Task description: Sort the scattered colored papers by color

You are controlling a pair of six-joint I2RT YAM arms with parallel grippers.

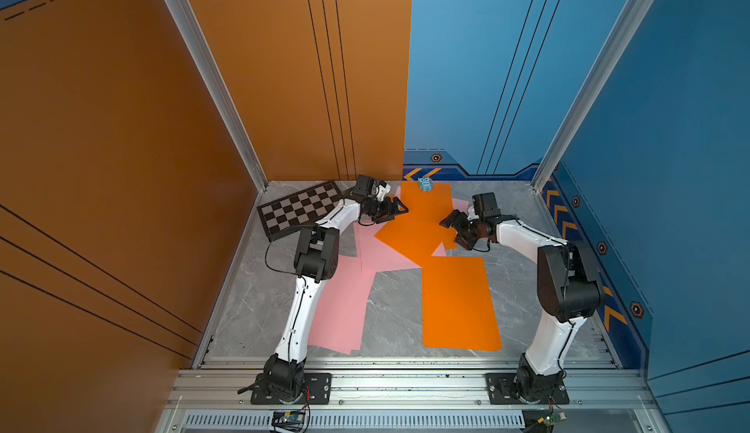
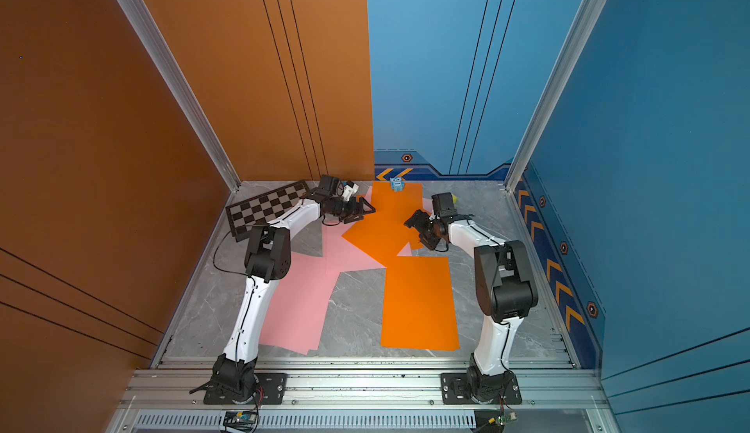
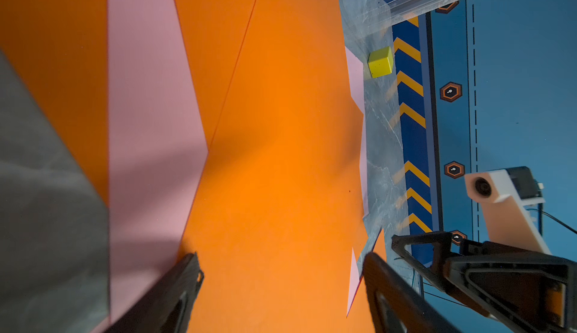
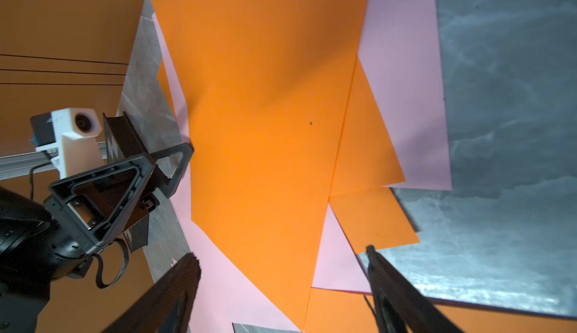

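Orange sheets (image 1: 422, 222) overlap pink sheets (image 1: 375, 249) in the middle and back of the table. A separate orange sheet (image 1: 457, 308) lies at the front right, pink ones (image 1: 340, 316) at the front left. My left gripper is open low over orange paper at the back left of the pile, with pink and orange edges beside it. My right gripper is open over the pile's right side, above overlapping orange and pink corners. Neither shows paper raised between its fingers.
A checkered board (image 1: 300, 206) lies at the back left. A small blue object (image 2: 397, 185) sits on orange paper at the back; a yellow cube (image 3: 379, 62) is behind the right arm. Bare table shows at the sides and front centre.
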